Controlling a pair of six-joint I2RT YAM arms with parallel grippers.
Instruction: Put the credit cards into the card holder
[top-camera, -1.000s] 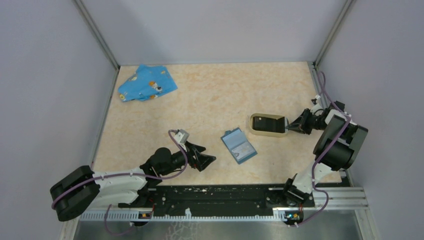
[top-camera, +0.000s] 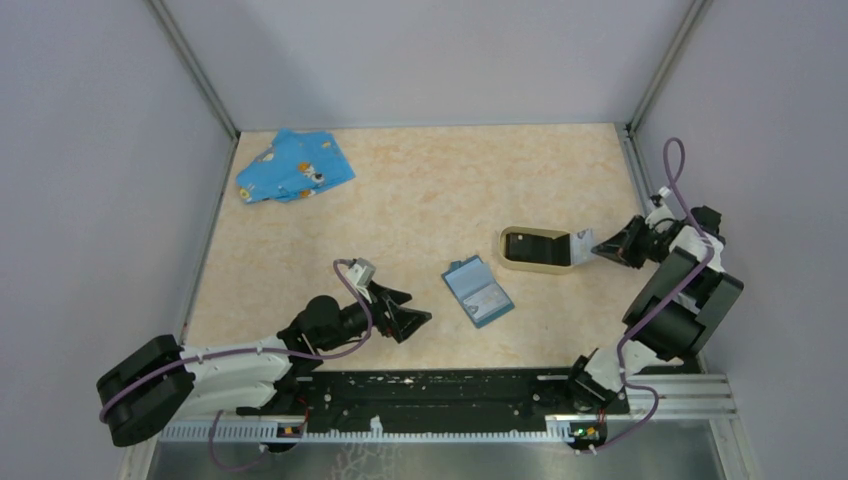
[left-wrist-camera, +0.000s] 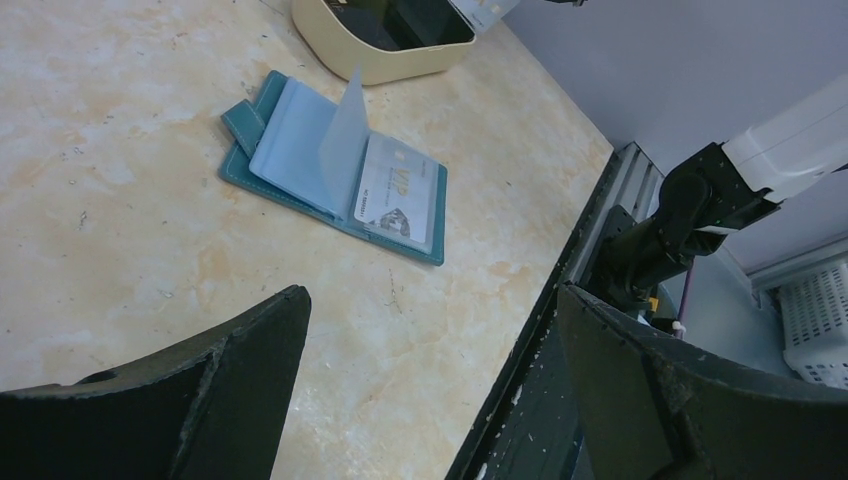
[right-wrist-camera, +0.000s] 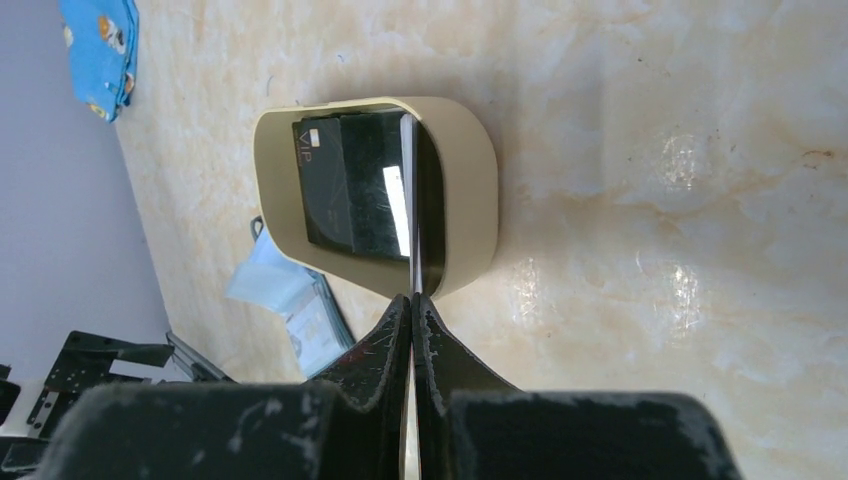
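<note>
My right gripper (top-camera: 596, 250) is shut on a white card (top-camera: 582, 247), which stands at the right end of the beige tray (top-camera: 545, 269). In the right wrist view the card shows edge-on, its near end between the fingertips. Dark cards (right-wrist-camera: 350, 185), one lettered VIP, lie in the tray. The teal card holder (top-camera: 478, 292) is spread flat on the table, left of and nearer than the tray. In the left wrist view a clear sleeve (left-wrist-camera: 345, 150) stands up from it, beside a pale VIP card (left-wrist-camera: 397, 192). My left gripper is open and empty.
A folded blue cloth (top-camera: 295, 166) lies far left at the back. Bare table surrounds the holder and fills the middle. A wall rises close behind the right arm.
My right gripper has moved right and slightly upward in the top view, bringing more of the card's white face into sight. The left arm has shifted slightly.
</note>
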